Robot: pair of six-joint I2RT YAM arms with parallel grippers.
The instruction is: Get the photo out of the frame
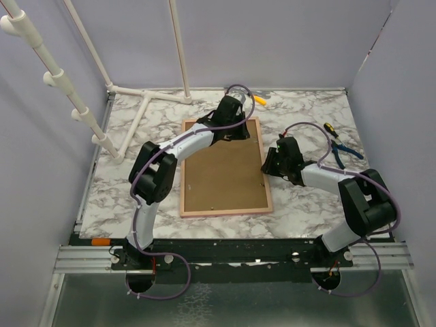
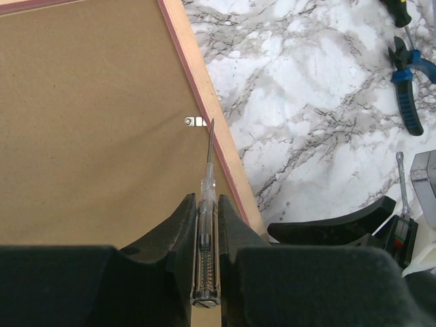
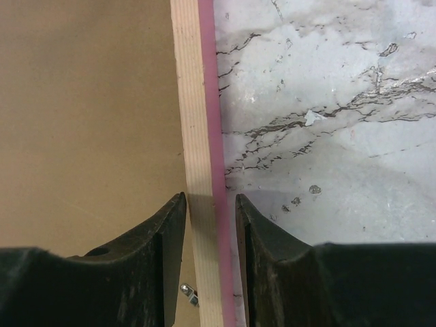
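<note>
A wooden frame (image 1: 225,211) lies back side up, its brown backing board (image 1: 218,184) showing, with small metal clips along it. Over its upper right part, my left gripper (image 1: 242,135) is shut on a clear-handled screwdriver (image 2: 206,225), whose tip reaches a clip (image 2: 195,122) at the right rail. My right gripper has its fingers part open around that right rail, lower down, beside another metal clip (image 3: 189,293).
Pliers (image 2: 405,92) and a yellow-black screwdriver (image 1: 330,128) lie at the right; a yellow-handled tool (image 1: 258,100) lies behind the frame. White pipes (image 1: 136,122) stand at the back left.
</note>
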